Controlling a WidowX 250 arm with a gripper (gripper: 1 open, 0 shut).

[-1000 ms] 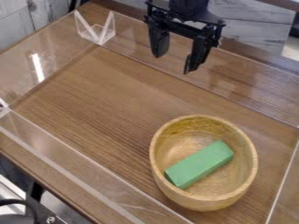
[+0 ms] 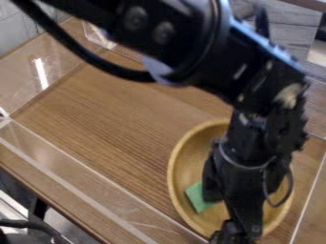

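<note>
My gripper (image 2: 241,196) is down in the wooden bowl (image 2: 184,174) at the lower right, open, its dark body covering much of the bowl. Part of a green block (image 2: 201,197) shows just left of the fingers; the rest is hidden behind the gripper.
The wooden tabletop (image 2: 102,124) is clear to the left, with clear edging (image 2: 57,170) along the left and lower left. A pale wall is at the back. The arm hides most of the upper right.
The arm has swung down from the back of the table over the bowl, and my gripper now covers much of the bowl and the green block.
</note>
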